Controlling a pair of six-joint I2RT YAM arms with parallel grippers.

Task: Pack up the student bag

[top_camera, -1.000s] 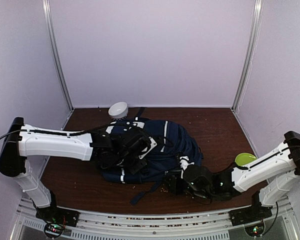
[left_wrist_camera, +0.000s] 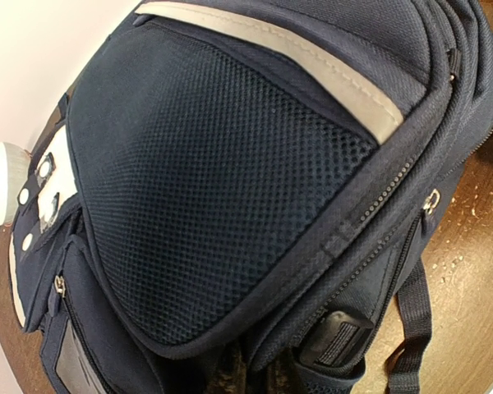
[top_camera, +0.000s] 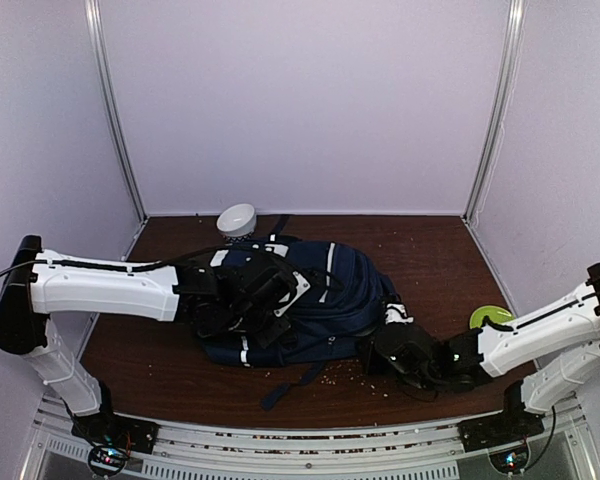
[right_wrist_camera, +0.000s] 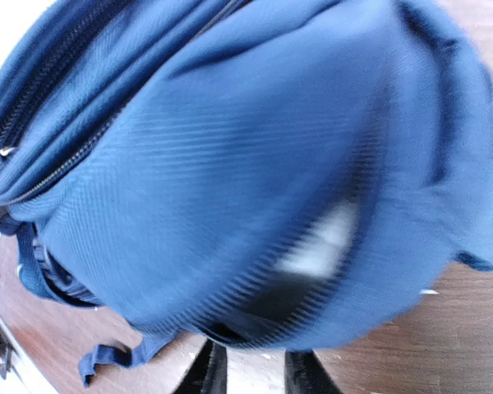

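A dark navy backpack (top_camera: pixel 355 285) lies on the table, its mesh front panel (left_wrist_camera: pixel 214 180) facing up in the left wrist view. My left gripper is shut on the backpack's fabric near the side, its fingertips mostly sunk into the folds. At the bag's right end, my right gripper stands part open, its fingers apart and no object visible between them. Above those fingers, the right wrist view shows a blurred zipper-edged gap in the bag, with a pale patch (right_wrist_camera: pixel 320 238) inside; what it is cannot be made out.
A white bowl (top_camera: pixel 237 220) stands behind the bag's left end. At the far right, a green round item (top_camera: pixel 490 316) is partly covered by the right arm. A loose strap (top_camera: pixel 292 387) and small crumbs lie in front of the bag. Behind it on the right, the table is bare.
My right gripper has moved right along the bag's front, to its right end. The left arm and the bag's left part look unchanged.
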